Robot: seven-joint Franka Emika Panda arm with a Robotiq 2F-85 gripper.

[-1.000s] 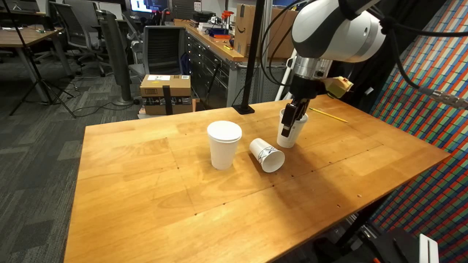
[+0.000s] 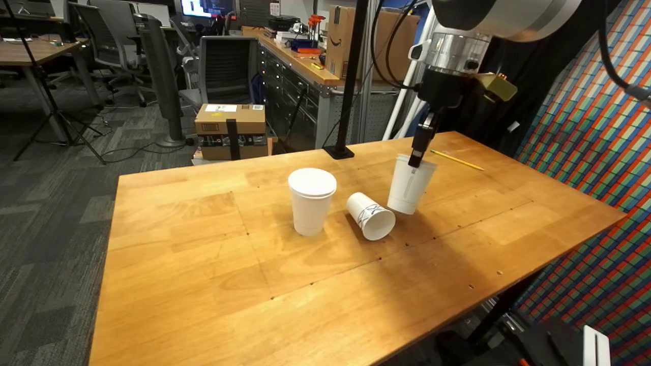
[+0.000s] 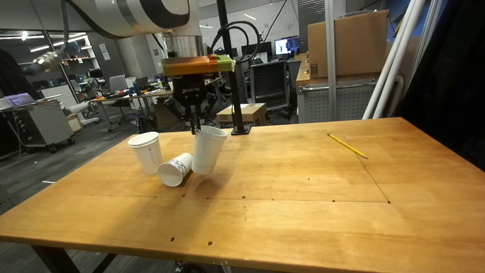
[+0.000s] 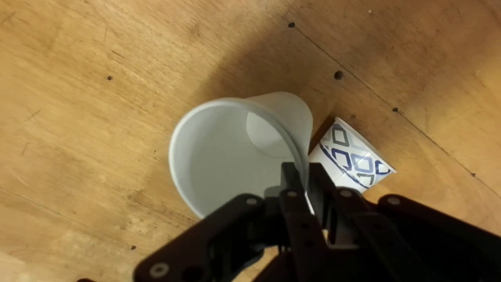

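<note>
A tall white cup [image 2: 407, 192] leans at a tilt with its open mouth up. My gripper [image 2: 415, 161] is shut on its rim, which runs between the fingers in the wrist view. One of the fingers [image 4: 290, 174] is inside the mouth, the other outside. Under the tilted cup [image 3: 207, 152] lies a shadow; whether its base is clear of the table is hard to tell. A short paper cup [image 2: 371, 218] with a blue-grey pattern rests on its side, close to the tilted cup. Farther left a white cup [image 2: 311, 207] with a white top stands upright.
On the wooden table [image 3: 282, 227] a yellow pencil [image 3: 346, 145] lies well away from the cups. A black post [image 3: 239, 129] rises at the back edge. The front and right of the table are clear.
My gripper has risen and shifted right, and its fingers now grip the tall cup's rim. That cup is more tilted and slightly displaced. The other two cups look unmoved.
</note>
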